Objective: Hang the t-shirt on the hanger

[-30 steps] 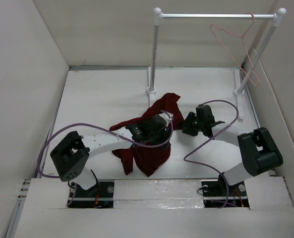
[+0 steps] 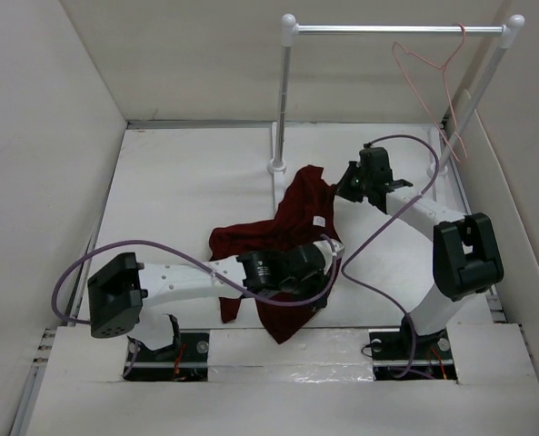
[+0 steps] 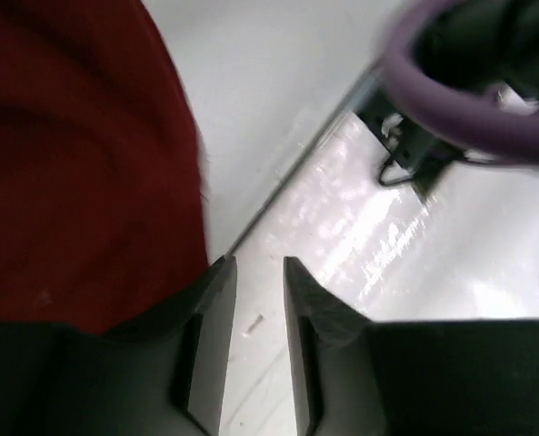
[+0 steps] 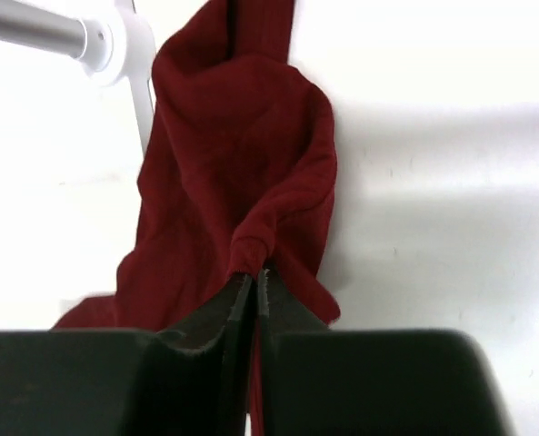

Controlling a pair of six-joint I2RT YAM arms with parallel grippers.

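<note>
The dark red t-shirt (image 2: 288, 221) lies bunched on the white floor, reaching toward the rack's left post. My right gripper has its fingertips close together on a raised fold of the shirt (image 4: 224, 154). My left gripper is over the front lower part of the shirt; in the left wrist view its tips are slightly apart beside the cloth's edge, with nothing visible between them. A pink hanger (image 2: 446, 77) hangs from the rail at the right.
The metal rack (image 2: 378, 29) stands at the back, its left post (image 2: 282, 118) next to the shirt. Purple cables loop over both arms. The floor at the back left is clear.
My right gripper has risen toward the back, with the shirt's corner shifting along. My left gripper has moved forward and down the shirt, toward the front edge.
</note>
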